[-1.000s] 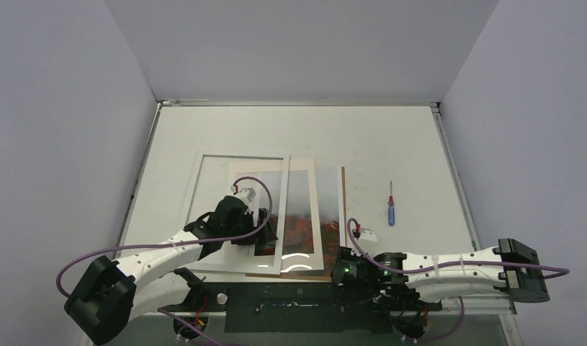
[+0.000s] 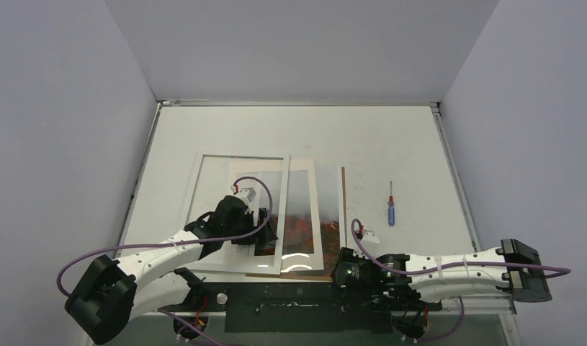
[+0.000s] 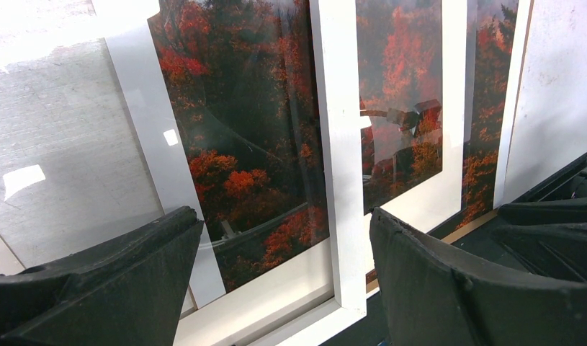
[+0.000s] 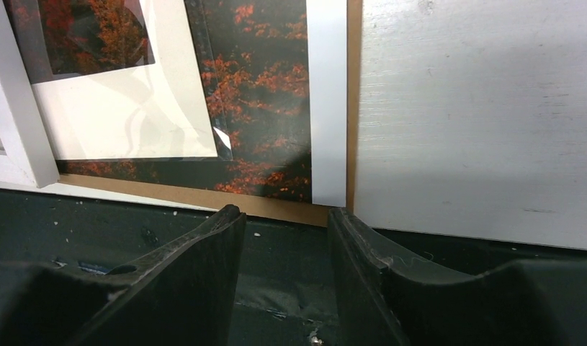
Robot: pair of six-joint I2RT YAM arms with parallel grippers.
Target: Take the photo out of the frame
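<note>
The white frame point(image 2: 285, 202) lies on the left half of the table, its right bar crossing over a white mat point(image 2: 317, 216). Under and through the mat shows the photo point(image 2: 330, 227) of red autumn trees, with a brown backing edge along its right and front sides. In the left wrist view, my left gripper is open, its fingers on either side of the frame's bar point(image 3: 342, 166). My right gripper stands part open at the front edge, by the photo's lower right corner point(image 4: 297, 189). Nothing is held between either pair of fingers.
A blue and red screwdriver point(image 2: 391, 209) lies to the right. Clear table point(image 2: 369, 137) extends behind and right of the stack. A dark strip point(image 2: 305, 303) runs along the front edge. Glossy reflections cross the mat area.
My right gripper has shifted very slightly to the right along the front edge. The left arm, frame, mat and photo look unmoved.
</note>
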